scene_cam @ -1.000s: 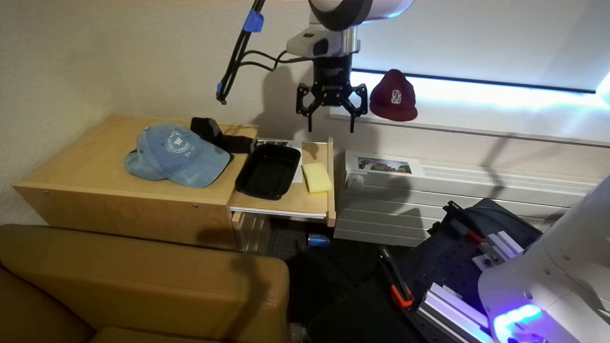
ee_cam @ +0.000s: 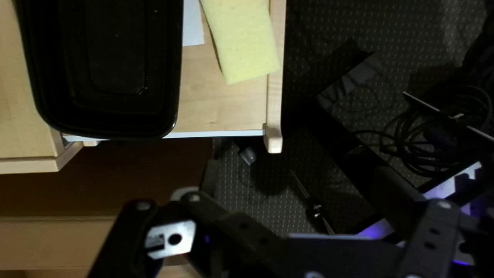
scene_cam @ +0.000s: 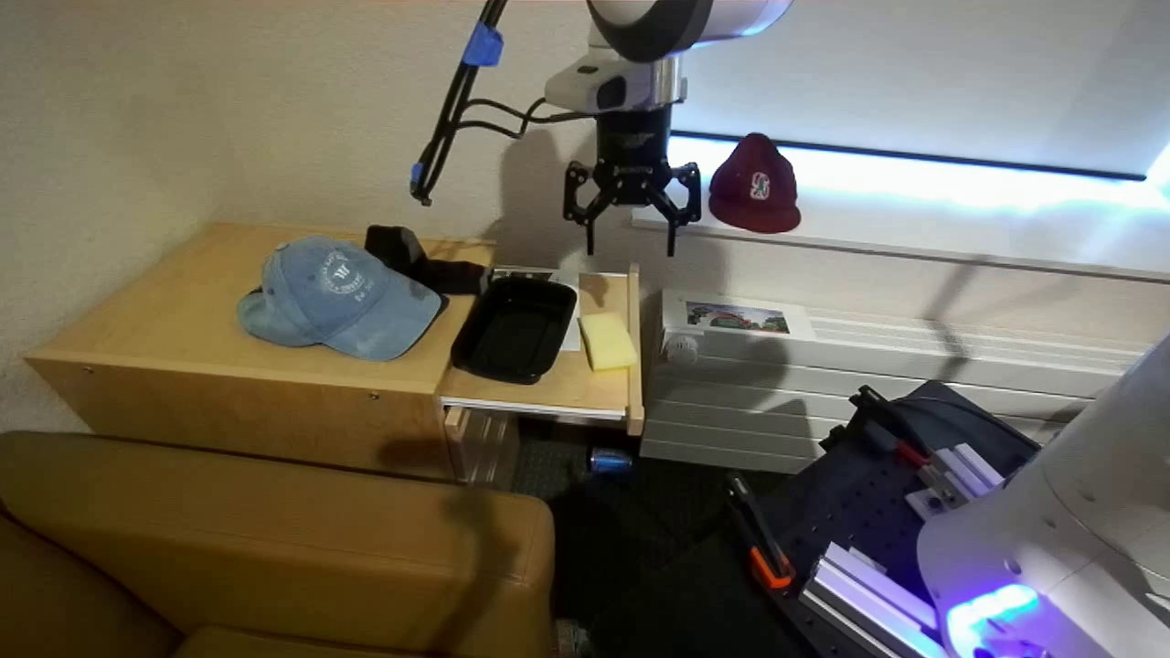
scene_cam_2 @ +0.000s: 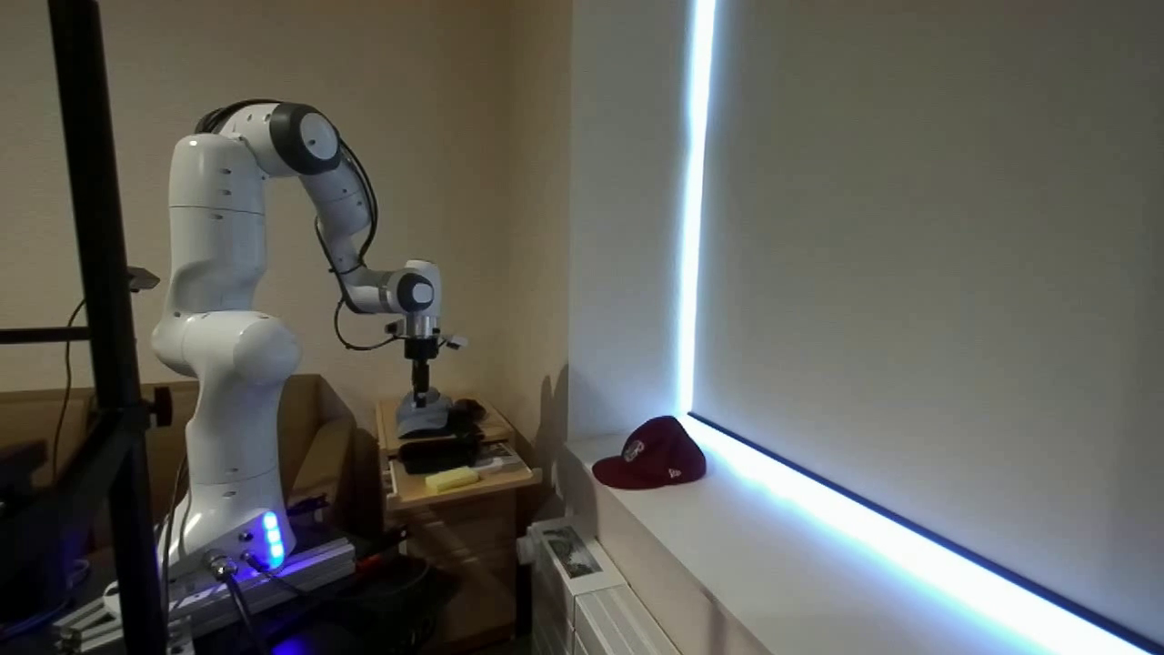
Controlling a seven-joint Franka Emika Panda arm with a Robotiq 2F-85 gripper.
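My gripper (scene_cam: 632, 248) hangs open in the air, its two fingers apart and nothing between them. In exterior view 1 it appears above the pulled-out drawer shelf (scene_cam: 598, 387). On that shelf rest a black tray (scene_cam: 513, 325), empty as far as shows, and a yellow sponge (scene_cam: 608, 341) lying flat to the tray's right. The wrist view has the black tray (ee_cam: 115, 60) at upper left and the sponge (ee_cam: 245, 41) beside it, near the shelf's wooden rim. A light blue cap (scene_cam: 342, 298) sits on the cabinet top, with a dark cloth item (scene_cam: 422, 263) behind it.
A maroon cap (scene_cam_2: 652, 454) rests on the window sill. The radiator (scene_cam: 713, 406) stands right of the drawer, and a brown sofa (scene_cam: 329, 515) fills the front left. A blue can (scene_cam: 610, 461) lies on the floor below. The air around the gripper is clear.
My gripper has shifted very slightly left and down in exterior view 1, still open. The tray, sponge and caps have stayed put.
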